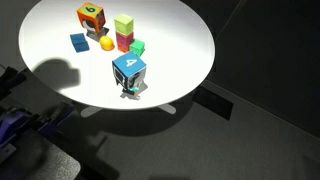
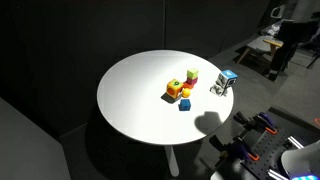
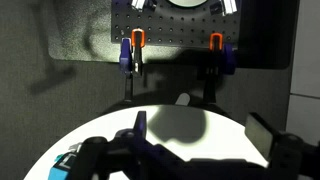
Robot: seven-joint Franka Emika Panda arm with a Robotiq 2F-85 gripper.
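In the wrist view my gripper stands open, its two dark fingers wide apart with nothing between them. Below it show the white tabletop and its edge. A larger blue block with a white 4 (image 1: 129,68) sits near the table's edge, and part of that blue block (image 3: 58,168) appears at the lower left of the wrist view. Farther in, an orange block with a 6 (image 1: 91,15) stands near a yellow ball-like piece (image 1: 107,44), a small blue block (image 1: 79,42) and a green block (image 1: 138,48). A light-green block (image 1: 124,22) rests on red ones (image 1: 125,42).
The round white table (image 2: 140,95) has wide bare room on its left in exterior view 2. Beyond its edge lies a perforated dark base plate (image 3: 180,40) with orange-tipped clamps (image 3: 138,38). A round shadow falls on the table.
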